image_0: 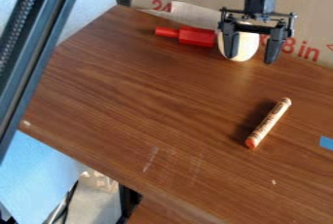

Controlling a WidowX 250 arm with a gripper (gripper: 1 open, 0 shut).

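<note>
At the top of the camera view, my gripper (250, 45) hangs over the back of the wooden table (143, 121), its fingers either side of a pale, rounded object (243, 52); whether they touch it I cannot tell. A red cylindrical object (196, 36) lies just left of the gripper, partly beside the pale one. A cream marker-like stick (270, 123) with an orange tip lies on the right middle of the table.
A cardboard sheet (307, 23) with red print stands behind the table. Another robot arm runs along the left side. A blue tape piece (326, 142) sits at the right edge. The table's middle and front are otherwise clear.
</note>
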